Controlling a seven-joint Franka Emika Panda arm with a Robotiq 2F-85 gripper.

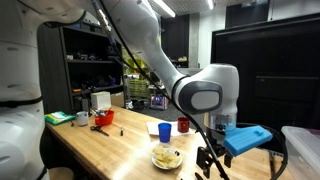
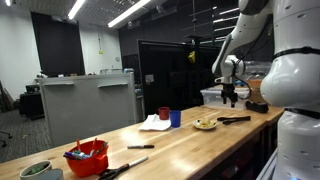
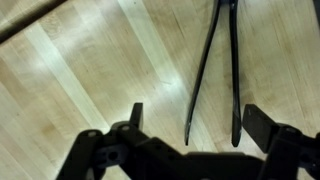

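Note:
My gripper is open above the wooden table, its two dark fingers wide apart. Between and beyond them, in the wrist view, lies a black two-legged utensil (image 3: 236, 78), perhaps tongs. Both of its legs run down the picture into the space between the fingers, and its far end is cut off at the top. Exterior view 2 shows the gripper (image 2: 229, 100) low over the far right of the table, with dark utensils (image 2: 236, 120) lying below. Whether the fingers touch the utensil cannot be told.
Near the gripper stands a bowl (image 1: 167, 157) with yellowish contents. Behind it are a blue cup (image 1: 165, 131) and a red cup (image 1: 183, 125). A red container (image 2: 87, 157) holds things at the table's other end. Mid-table is mostly clear wood.

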